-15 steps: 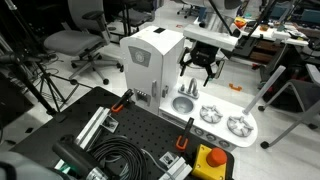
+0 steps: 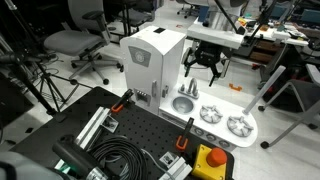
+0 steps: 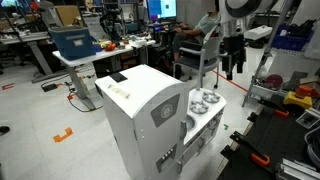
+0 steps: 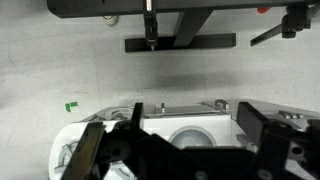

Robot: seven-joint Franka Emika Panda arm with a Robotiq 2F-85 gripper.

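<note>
My gripper [image 2: 200, 75] hangs above the white toy kitchen counter [image 2: 225, 102], with its black fingers spread and nothing visible between them. In the wrist view the fingers [image 4: 98, 140] stand wide apart, and a round grey sink basin [image 4: 190, 137] shows between them below. The basin [image 2: 182, 105] sits beside a grey faucet [image 2: 193, 87]. Two silvery burners, one nearer the sink [image 2: 210, 114] and one farther right [image 2: 239, 126], lie on the counter. In exterior view 2 the gripper [image 3: 237, 72] is also clear of the counter.
A white toy cabinet [image 2: 143, 70] stands left of the sink. On the near black table lie coiled black cable [image 2: 118, 157], orange-handled clamps and a yellow box with a red button [image 2: 212, 159]. A grey office chair [image 2: 75, 40] is behind.
My gripper has shifted slightly right over the counter, its fingers staying apart. The kitchen and the things on the table have not moved.
</note>
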